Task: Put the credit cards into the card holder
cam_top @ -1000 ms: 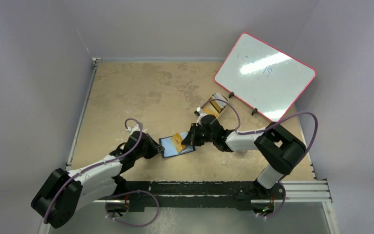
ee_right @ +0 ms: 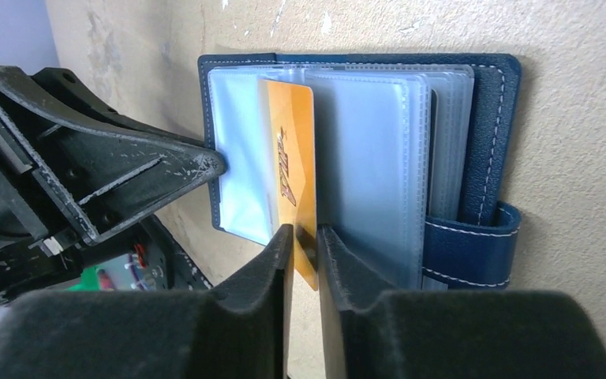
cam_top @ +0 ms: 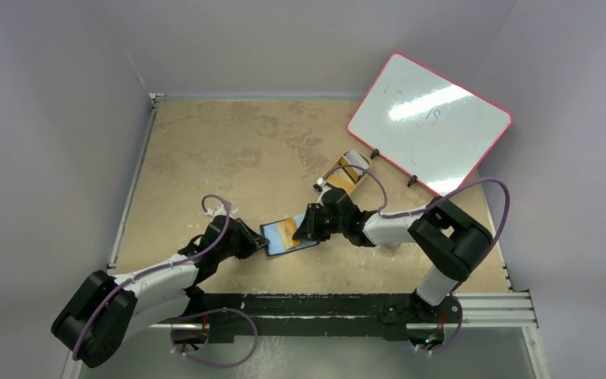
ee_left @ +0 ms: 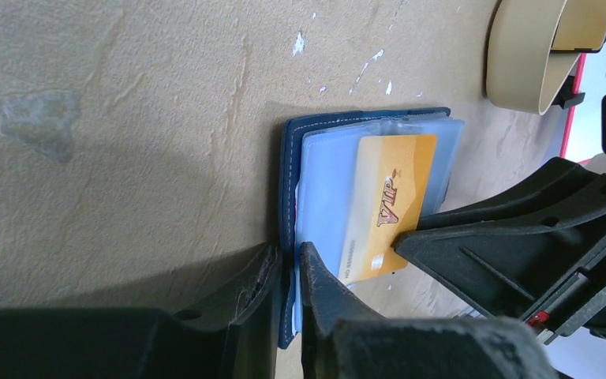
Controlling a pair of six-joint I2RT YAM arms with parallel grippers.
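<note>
The open card holder (cam_top: 274,234), dark blue with clear sleeves, lies on the table between both grippers. An orange VIP card (ee_left: 398,193) sits partly in a sleeve, its near end sticking out past the sleeve's edge. My left gripper is closed around the holder's left edge, cover and sleeve between its fingers. In the right wrist view, the card's protruding end (ee_right: 300,217) lies between the close-set fingers of my right gripper. Whether those fingers press on it cannot be made out. How deep the card reaches into the sleeve is unclear.
A tan box (cam_top: 336,186) holding more cards stands behind the right gripper. Behind it, a red-framed whiteboard (cam_top: 434,118) takes up the back right. The table (cam_top: 221,150) is clear at the back left.
The orange card has turned from a slant to sit straighter across the holder. My right gripper has shifted slightly; the holder and left gripper have moved a little to the right.
</note>
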